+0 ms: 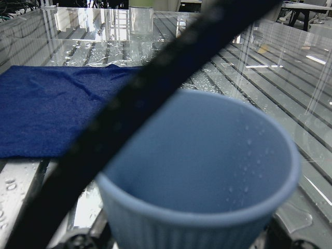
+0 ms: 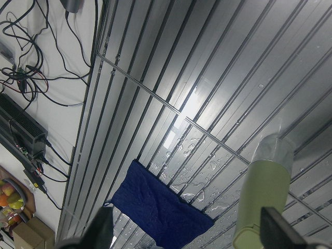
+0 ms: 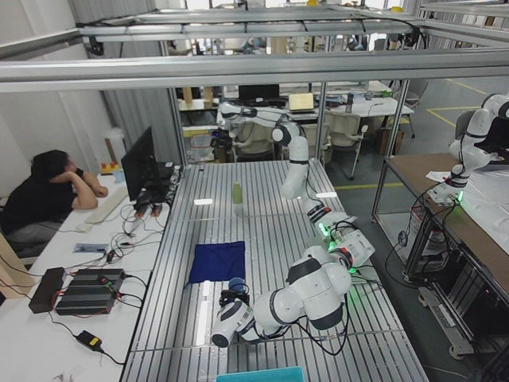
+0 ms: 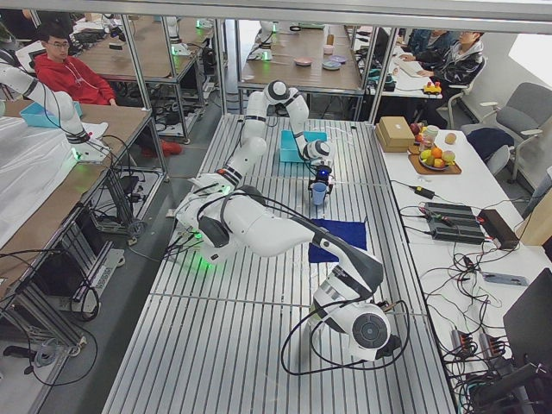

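Note:
A light blue cup is at my left gripper just in front of a dark blue cloth; in the left wrist view the cup fills the lower middle, and the gripper's fingers are not clear enough to tell their state. A green bottle with a clear section stands on the slatted table at the back. My right gripper is raised above the bottle, its fingertips apart at the lower edge of the right wrist view, nothing held.
A turquoise bin sits at the left arm's end of the table. Side desks hold electronics, cables, a monitor and a fruit tray. The slatted surface around the cloth is largely clear.

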